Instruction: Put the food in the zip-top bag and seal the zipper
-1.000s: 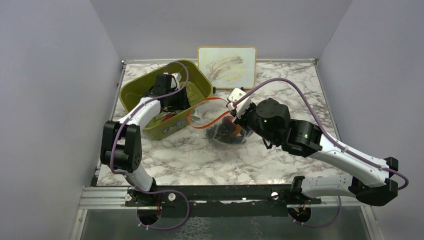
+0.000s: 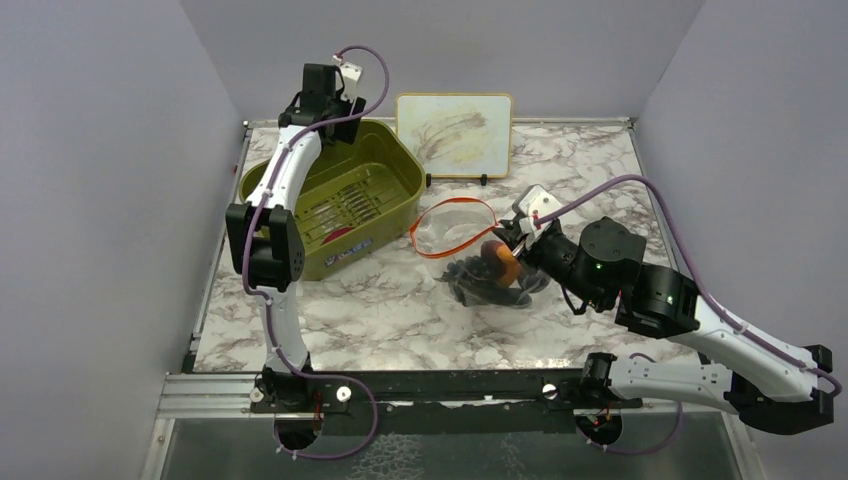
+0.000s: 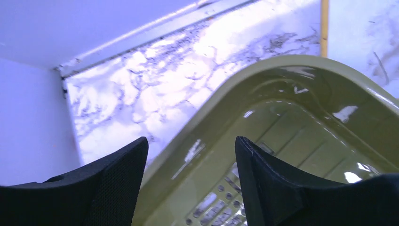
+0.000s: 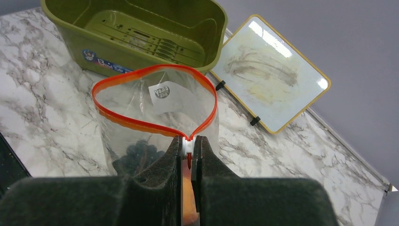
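A clear zip top bag with an orange rim hangs with its mouth wide open. My right gripper is shut on the bag's orange rim at one end, on a white piece there. Dark grapes and an orange fruit show through the plastic; a dark long item lies low in the bag. My left gripper stands open over the back of the green basket, nothing between its fingers. In the basket, a reddish item lies on the floor.
A white board with a yellow frame stands behind, right of the basket. Bare marble table stretches across the front and the right side.
The bag, held by my right gripper, has moved right and a little toward the front, away from the basket. My left gripper has moved from the basket's middle toward its back rim.
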